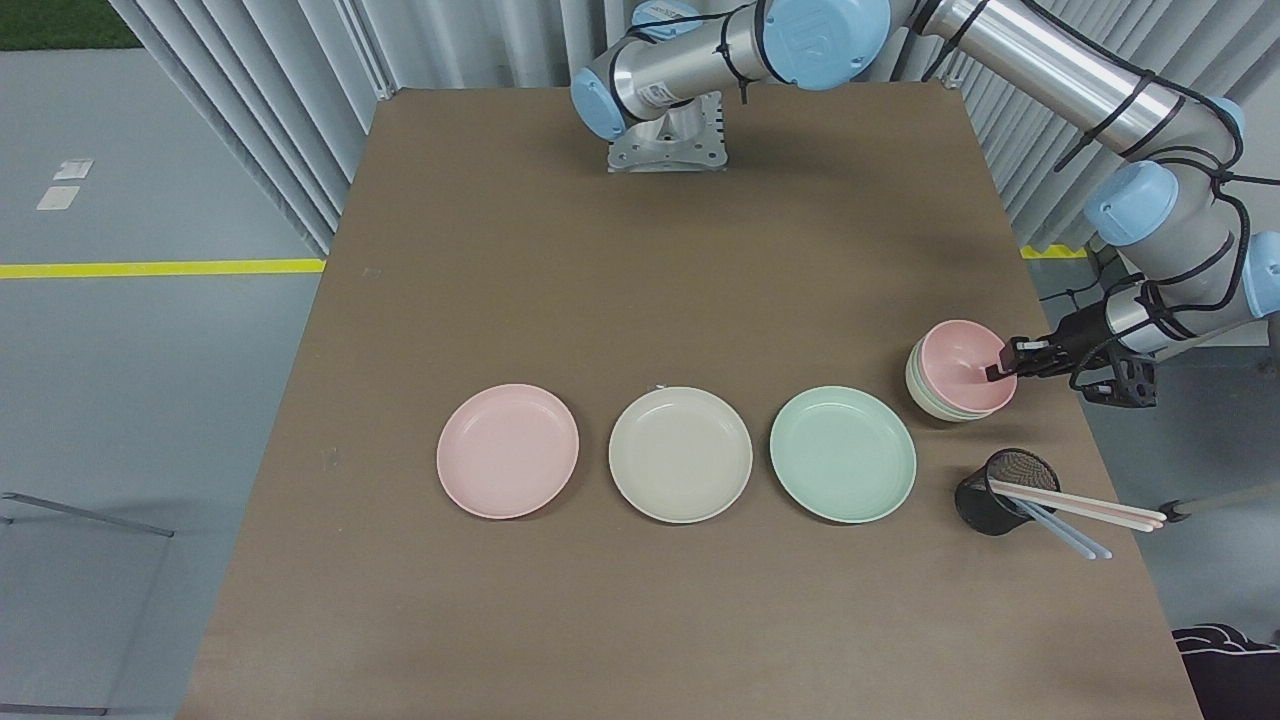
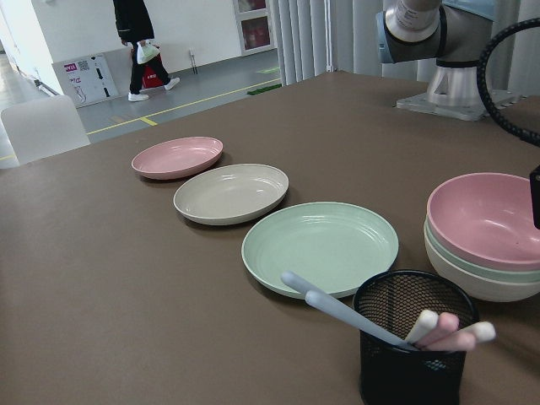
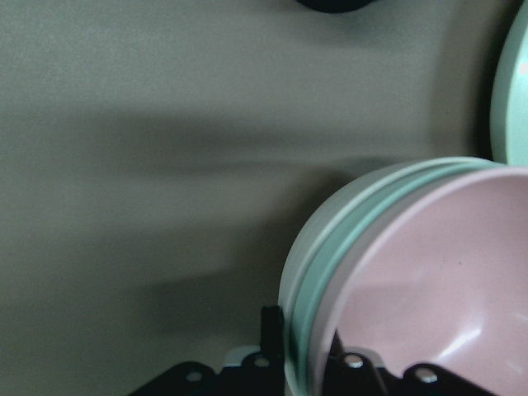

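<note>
My gripper (image 1: pixel 998 370) is shut on the right rim of a stack of bowls, with a pink bowl (image 1: pixel 960 360) on top and mint and white bowls beneath. In the wrist view the fingers straddle the stacked walls (image 3: pixel 318 264). The stack stands on the table, right of and behind the mint plate (image 1: pixel 842 454). A cream plate (image 1: pixel 680 454) and a pink plate (image 1: pixel 507 451) lie in a row to the left.
A black mesh cup (image 1: pixel 984 506) with pink, white and blue chopsticks stands at the front right, near the table's edge. The back and front of the table (image 1: pixel 672 276) are otherwise clear.
</note>
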